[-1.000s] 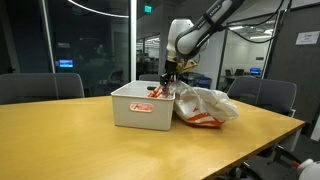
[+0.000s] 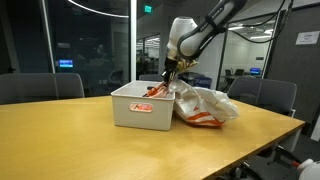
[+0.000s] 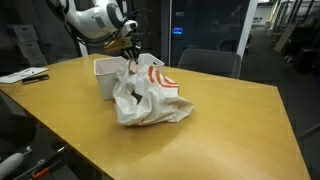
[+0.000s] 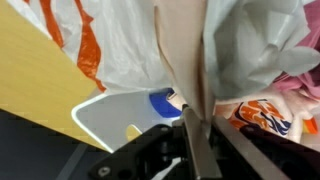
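Note:
A white plastic bag with orange-red print point(image 2: 205, 105) slumps beside the white box point(image 2: 143, 114), some of it over the box's near side. In exterior view 2 the crumpled bag point(image 3: 148, 98) spreads over the table in front of the box point(image 3: 104, 82). My gripper point(image 2: 169, 80) is low at the box's right rim. In the wrist view the gripper is shut on a gathered strip of pale pink cloth that runs up between its fingers. Its fingertips are partly hidden by the plastic.
Inside the box, the wrist view shows a blue item point(image 4: 165, 103) and an orange-and-white packet point(image 4: 262, 115). Most of the wooden table point(image 3: 225, 120) is bare. Chairs point(image 2: 262, 94) stand behind the table.
The arm has tilted and shifted slightly at the box's right rim. More orange-red print shows at the box opening than before. The box has stayed put.

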